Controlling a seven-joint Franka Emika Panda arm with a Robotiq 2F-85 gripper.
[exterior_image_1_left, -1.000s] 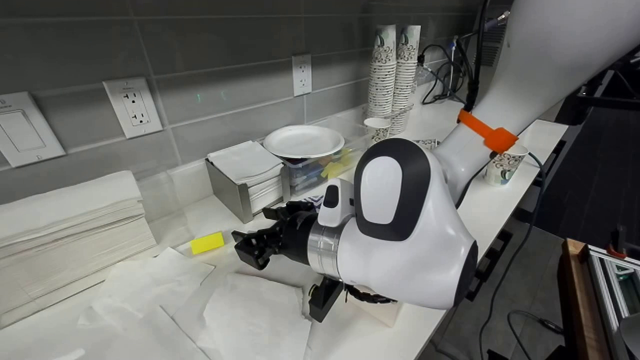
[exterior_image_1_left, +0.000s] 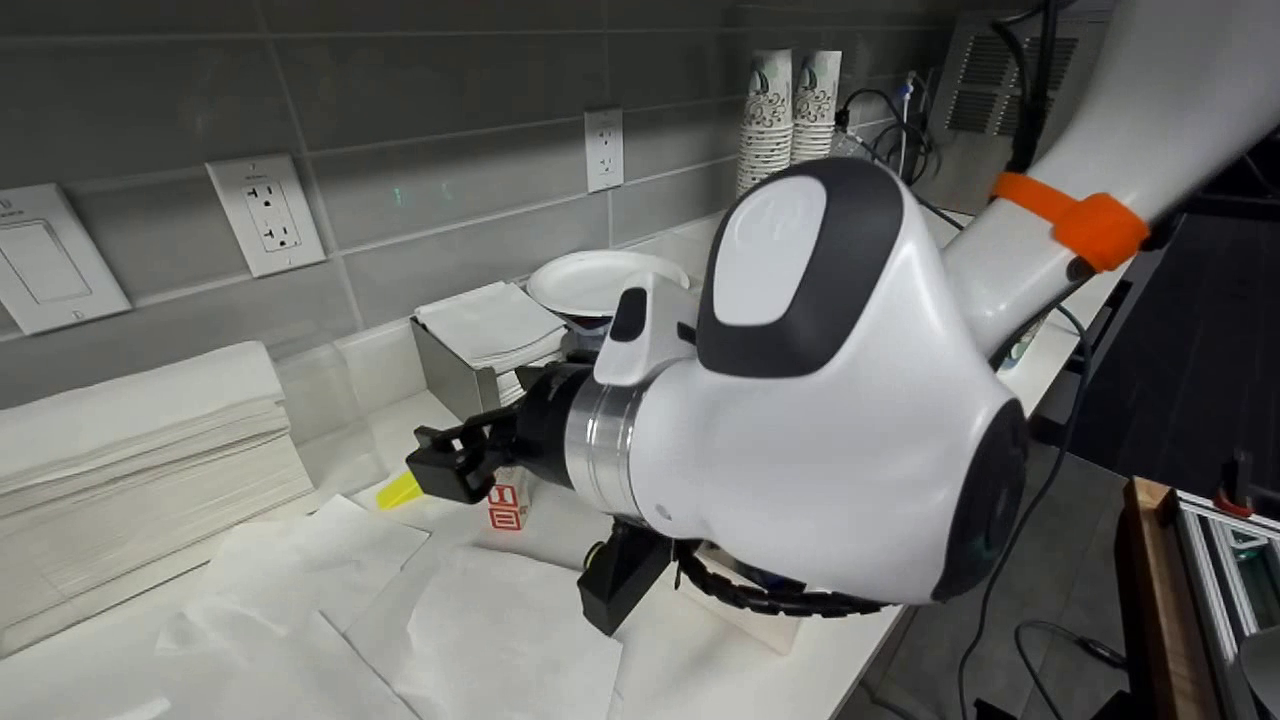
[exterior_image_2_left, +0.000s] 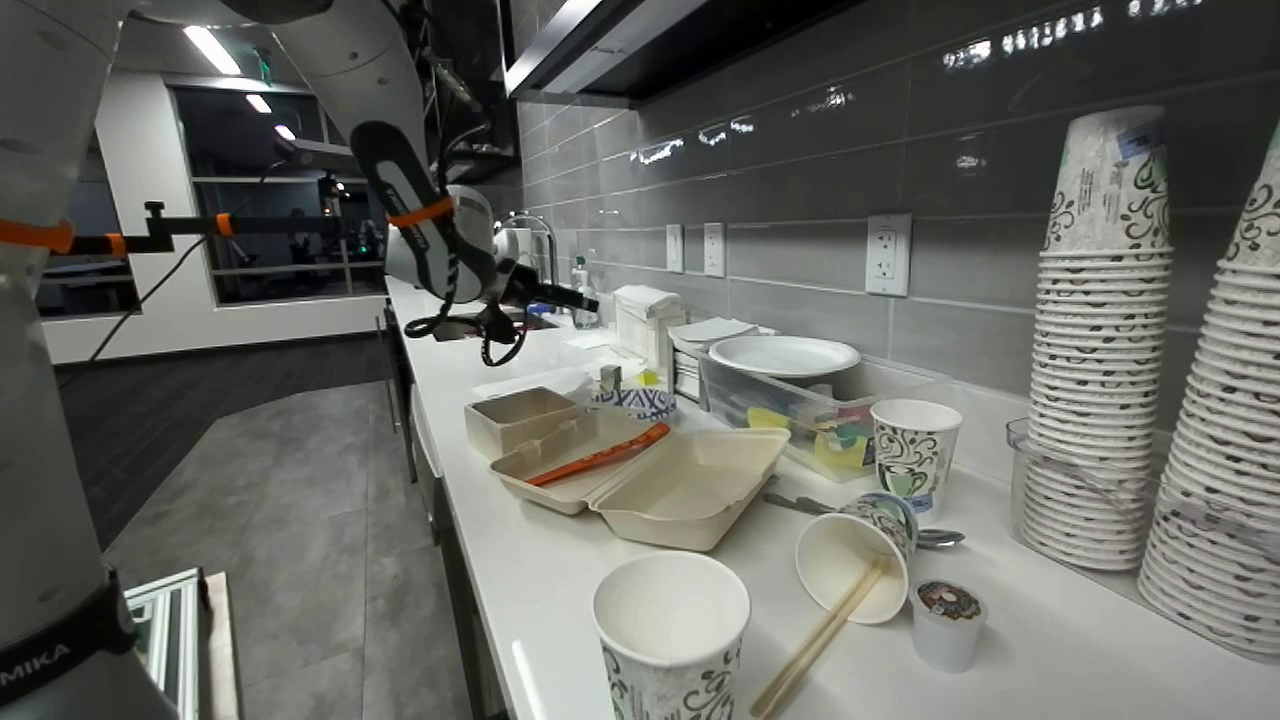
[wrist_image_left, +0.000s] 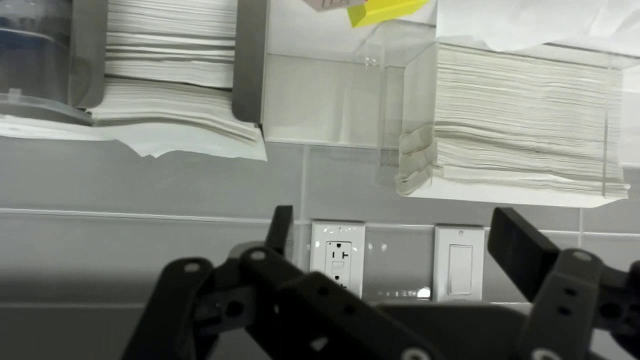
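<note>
In the wrist view my gripper stands open, its fingers wide apart and only the tiled wall beyond the gap. A yellow block (wrist_image_left: 387, 9) and part of a pale lettered block (wrist_image_left: 331, 3) show at the top edge of that view. From exterior view 1, the gripper's near finger (exterior_image_1_left: 450, 470) hangs in front of the yellow block (exterior_image_1_left: 399, 490) and the block with red markings (exterior_image_1_left: 507, 500), partly covering both. Both blocks rest on the white counter, and neither is held.
Stacked paper towels (exterior_image_1_left: 132, 462) stand at the left, and a metal holder of napkins (exterior_image_1_left: 494, 326) is near the wall. Loose white sheets (exterior_image_1_left: 516, 624) cover the front counter. An open takeout box (exterior_image_2_left: 696, 480) and cups (exterior_image_2_left: 672, 612) are visible in exterior view 2.
The gripper has moved left and up in exterior view 1. The lettered block, hidden before, now shows below it, and the yellow block is now partly covered. The arm hides the nearer cups.
</note>
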